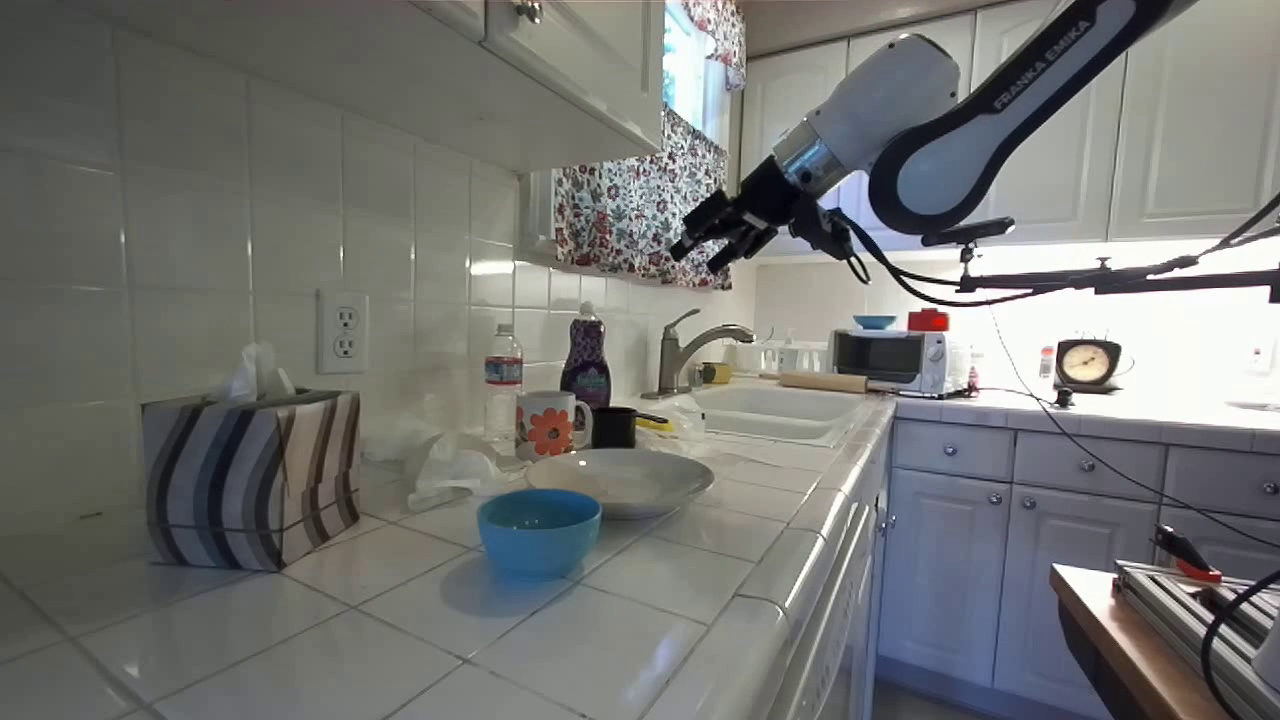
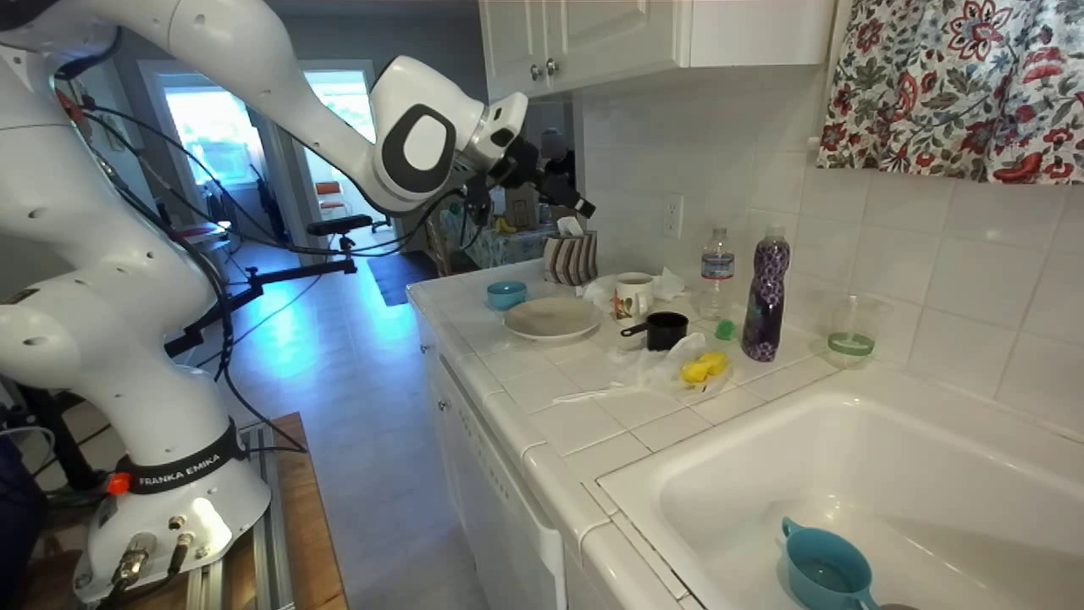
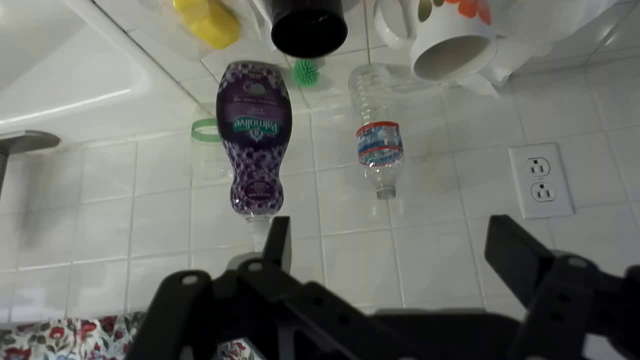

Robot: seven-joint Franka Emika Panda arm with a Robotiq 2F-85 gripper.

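My gripper (image 1: 699,258) hangs in the air, high over the counter, with its fingers open and nothing between them. In the wrist view its black fingers (image 3: 511,252) stand wide apart against the tiled wall. That view is upside down: the purple soap bottle (image 3: 255,138), the water bottle (image 3: 380,138), the black cup (image 3: 307,27) and the flowered mug (image 3: 456,45) appear beyond the fingers, none touched. On the counter are a blue bowl (image 1: 540,534) and a wide plate (image 1: 624,480) right behind it.
The striped tissue box (image 1: 252,480) stands by the wall. A teal cup (image 2: 828,569) lies in the sink (image 2: 752,478). A yellow item (image 2: 704,367) rests near the sink. Overhead at left is a wall cabinet (image 1: 576,72). The counter's near end is bare.
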